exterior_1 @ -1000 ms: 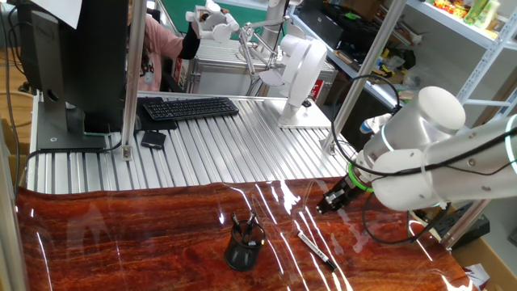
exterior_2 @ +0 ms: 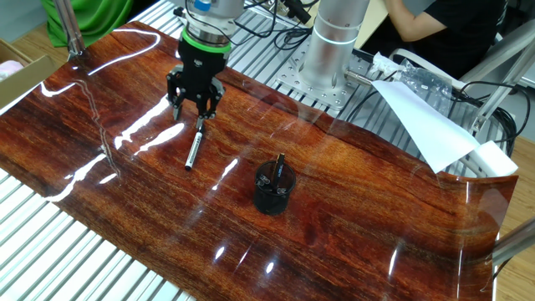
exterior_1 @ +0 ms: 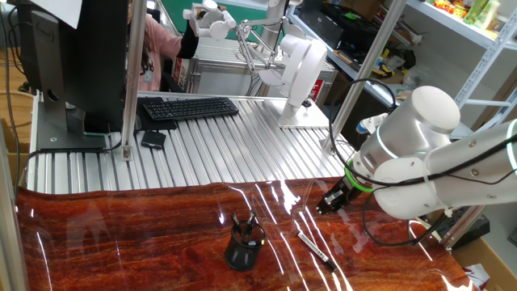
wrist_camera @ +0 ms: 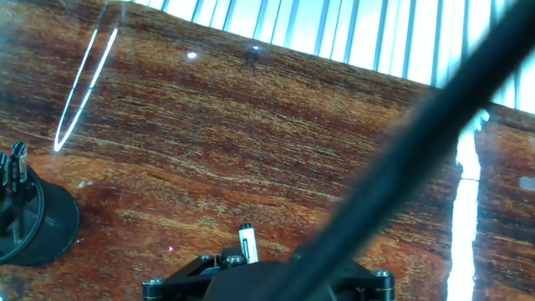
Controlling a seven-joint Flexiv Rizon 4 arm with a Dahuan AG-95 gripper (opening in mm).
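Observation:
A white marker with a black cap [exterior_1: 317,250] lies on the wood-patterned table cover, to the right of a black pen cup [exterior_1: 243,249] in exterior view 1. The cup stands upright with several dark pens in it. My gripper [exterior_2: 189,120] points down with its fingers apart and nothing seen between them. In exterior view 2, the marker [exterior_2: 194,150] reaches from near one fingertip towards the front. The wrist view shows only one end of the marker [wrist_camera: 249,243] beyond the gripper body; the rest is hidden. The cup [wrist_camera: 57,224] is cut off at the left edge there.
Glossy wood-patterned cover [exterior_2: 351,209] leaves wide clear room around the cup. Behind it in exterior view 1 are a keyboard [exterior_1: 190,108], a monitor and a white fan [exterior_1: 303,73] on the ribbed metal table. A black cable crosses the wrist view.
My arm and its cable have shifted very slightly over the last second. The marker and the cup stay where they were. The white device at the person's hand in the background has moved a little.

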